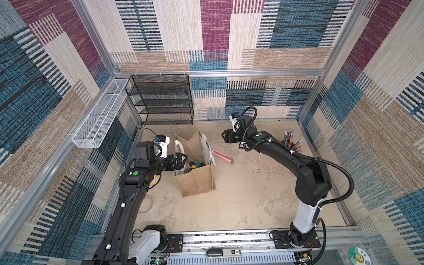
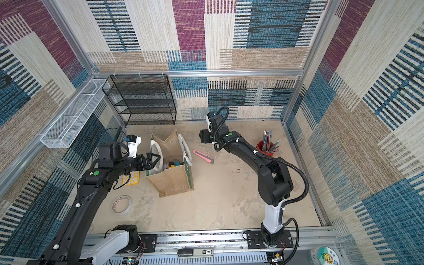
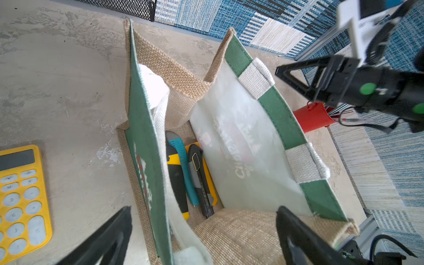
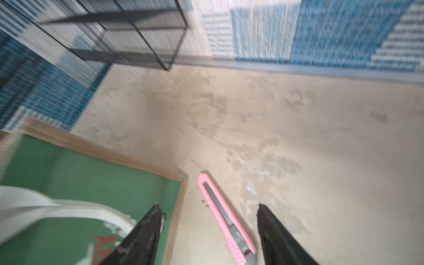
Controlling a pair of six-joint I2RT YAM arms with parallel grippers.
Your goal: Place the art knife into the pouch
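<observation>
A jute pouch (image 1: 194, 182) stands upright with its top open. Inside it, in the left wrist view, lie a grey-black art knife (image 3: 199, 178), a teal tool (image 3: 185, 167) and a black-and-yellow handle (image 3: 175, 176). A pink art knife (image 4: 223, 212) rests on the table just right of the pouch. My left gripper (image 1: 184, 160) is open at the pouch's left edge, nothing held. Above the table, right of and behind the pouch, hangs my right gripper; its fingers are apart with only the view of the table between them.
A red pen cup (image 2: 261, 148) stands at the right behind my right arm. A yellow calculator (image 3: 22, 198) and a tape roll (image 2: 121, 205) lie left of the pouch. A black wire rack (image 1: 161, 99) stands at the back. The table's front middle is clear.
</observation>
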